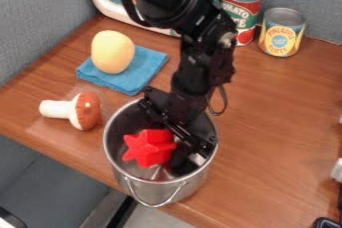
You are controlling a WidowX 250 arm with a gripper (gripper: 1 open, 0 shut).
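My black gripper (179,132) reaches down into a silver metal bucket (160,188) at the front middle, beside a red star-shaped piece (147,148) inside it. The fingertips are partly hidden, so I cannot tell whether they are open or hold anything. The bucket's handle hangs at its front.
A mushroom toy (84,112) lies left of the bucket. An egg (112,52) rests on a blue cloth (127,80). Two cans, one red (241,12) and one yellow (281,34), stand at the back. The table's right side (267,132) is mostly clear.
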